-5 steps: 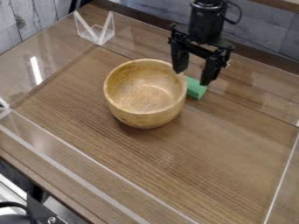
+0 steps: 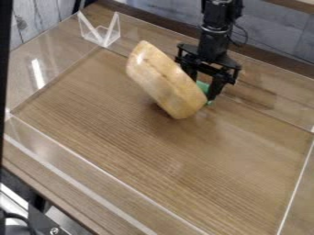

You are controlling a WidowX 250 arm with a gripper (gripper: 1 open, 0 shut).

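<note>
My gripper (image 2: 204,64) is at the upper middle of the camera view, above the far right rim of a wooden bowl (image 2: 168,84). The bowl is tipped steeply onto its side, leaning toward the lower right. Whether the fingers grip its rim is hard to tell. A small green object (image 2: 208,98) lies on the table (image 2: 157,174) just right of the bowl, partly hidden by the bowl and gripper.
A white wire-like holder (image 2: 101,29) stands at the back left. A wall edge runs along the back and right. The front and left of the wooden table are clear.
The bowl has gone from upright to steeply tipped, its far side raised. The gripper has shifted slightly left and its fingers appear closer together. The green object is more hidden.
</note>
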